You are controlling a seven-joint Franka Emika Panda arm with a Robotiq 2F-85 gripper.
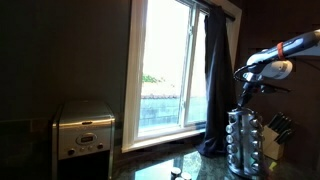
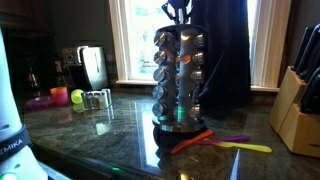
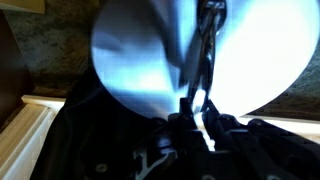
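Note:
A tall spice rack (image 2: 180, 85), its columns filled with silver-lidded jars, stands upright on the counter. In exterior view 1 the same spice rack (image 1: 243, 143) is at the right, below the arm. My gripper (image 1: 243, 103) points down at its top. From above, the wrist view shows the rack's round, shiny top (image 3: 135, 65) with a dark, narrow handle (image 3: 208, 50) across it. The gripper is shut on that handle at the lower middle of the wrist view. Shadow hides the exact contact. Only the gripper's lower end (image 2: 180, 15) shows in exterior view 2.
A knife block (image 2: 302, 110) stands close on the right. Colored utensils (image 2: 235, 146) lie before the rack. Several small shakers (image 2: 97, 99), cups (image 2: 60, 97) and a toaster-like appliance (image 2: 92, 66) are left. A dark curtain (image 1: 218, 80) hangs behind. Counter left of the rack is mostly clear.

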